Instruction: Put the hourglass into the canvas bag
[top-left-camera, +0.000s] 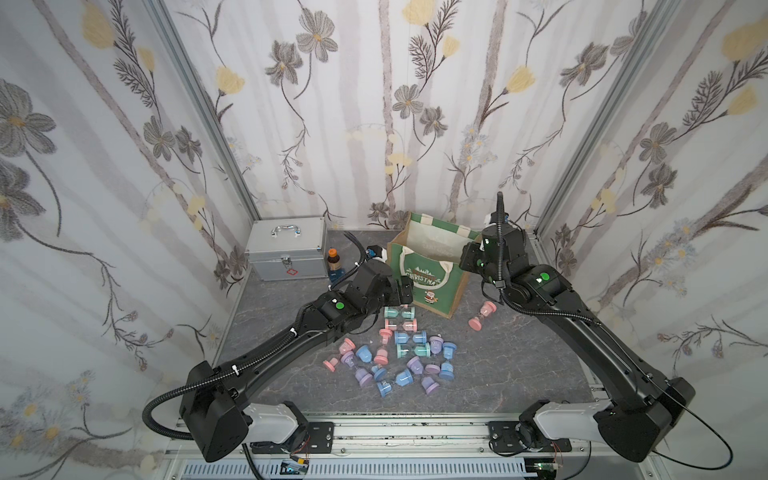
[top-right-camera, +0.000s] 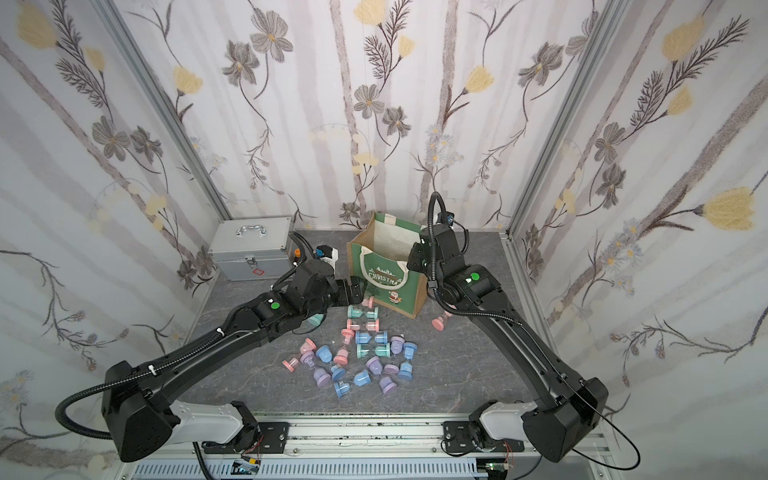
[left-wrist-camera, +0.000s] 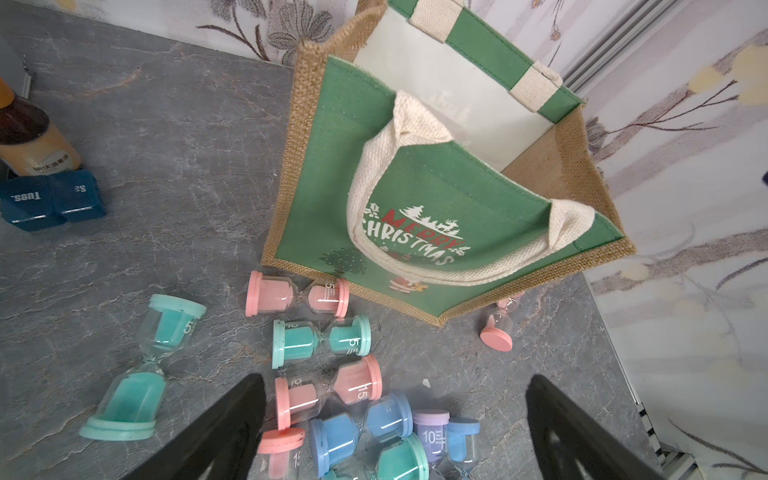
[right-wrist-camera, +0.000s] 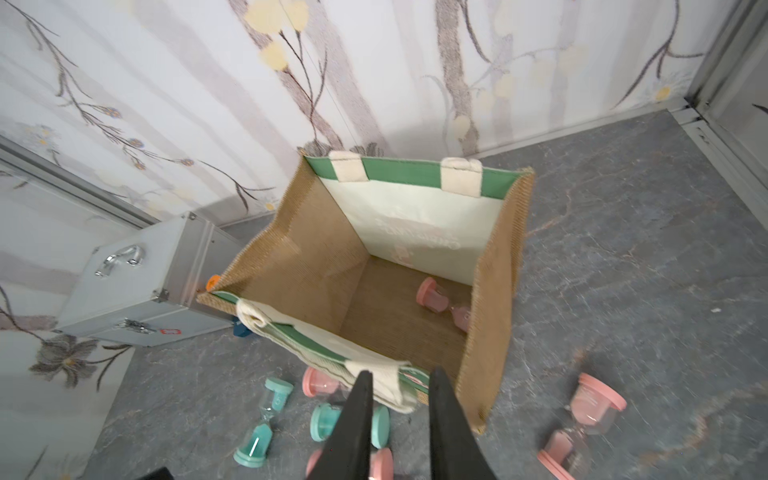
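The green canvas bag (top-left-camera: 429, 284) stands at the back centre, opening upward. A pink hourglass (right-wrist-camera: 436, 300) lies inside it; another pink hourglass (right-wrist-camera: 593, 400) lies outside, to its right. My left gripper is open in front of the bag, above loose pink, teal, blue and purple hourglasses, among them a teal one (left-wrist-camera: 132, 404). My right gripper is raised over the bag's front right, fingers part open with nothing visible between them.
A silver case (top-left-camera: 284, 256) stands at the back left, with an orange-capped bottle (top-left-camera: 333, 260) and blue box (left-wrist-camera: 52, 200) beside it. Bare table shows right of the bag. Patterned walls enclose the back and sides.
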